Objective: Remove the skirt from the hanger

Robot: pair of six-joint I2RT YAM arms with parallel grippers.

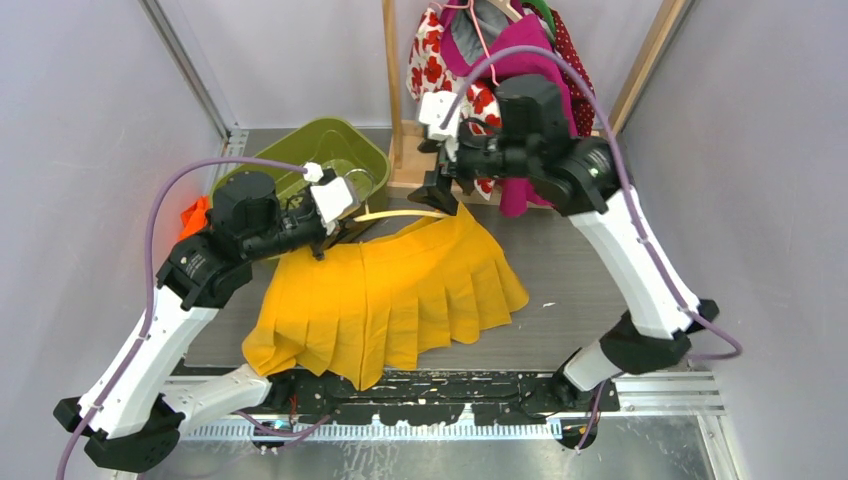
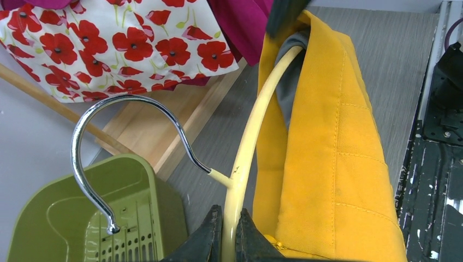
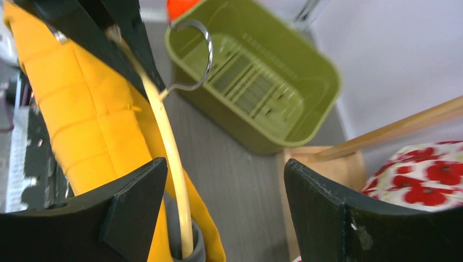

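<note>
A yellow pleated skirt (image 1: 385, 295) hangs spread from a cream hanger (image 2: 252, 128) with a metal hook (image 2: 75, 139). My left gripper is shut on the hanger near the base of its hook. In the left wrist view the hanger's far arm end runs into the waistband, against its grey lining (image 2: 291, 65). My right gripper stands open near that far end. The hanger (image 3: 177, 185) and skirt (image 3: 98, 120) pass by its left finger (image 3: 136, 202) in the right wrist view, and the hanger's end and the waistband show in the gap between the fingers.
Behind the left arm stands a green basket (image 1: 335, 135). A wooden rack (image 1: 393, 60) at the back holds several garments, among them a poppy-print one (image 2: 136, 46) and a magenta one (image 1: 520, 50). Bare grey floor (image 1: 590, 290) lies right of the skirt.
</note>
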